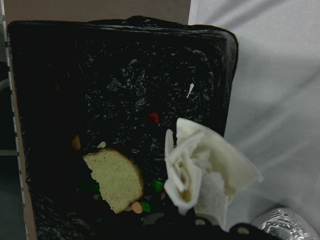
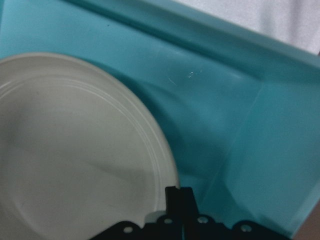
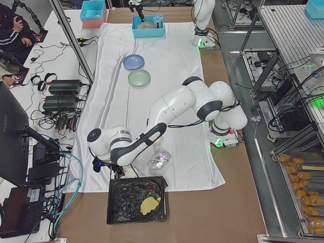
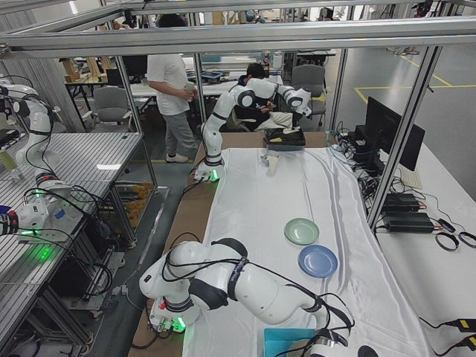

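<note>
My left gripper (image 3: 117, 172) hangs just above the near edge of the black lined bin (image 3: 136, 217). In the left wrist view a crumpled white napkin (image 1: 205, 170) is at its fingertips, held up over the bin, where a bread slice (image 1: 114, 180) and small red, green and orange scraps lie. My right gripper is over a blue tub (image 2: 235, 120) holding a pale plate (image 2: 75, 145), its fingers shut at the plate's rim; whether they grip it is unclear.
A crumpled foil piece (image 3: 159, 159) lies on the white cloth near the bin. A green plate (image 3: 139, 77) and a blue plate (image 3: 133, 62) lie mid-table, with clear cloth around them. A monitor and cables line the side table.
</note>
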